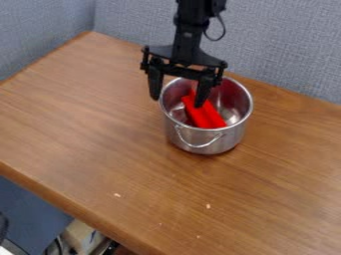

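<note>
A black robot gripper comes down from the top centre over a steel pot with a wire handle. Its two fingers are apart: the left one hangs at the pot's left rim, the right one reaches into the pot. Inside the pot lies a red object, partly behind the right finger. I see nothing held between the fingers.
The pot stands on a wooden table that is clear to the left and in front. Grey padded walls rise behind. Cables and dark hardware lie off the table at the lower left.
</note>
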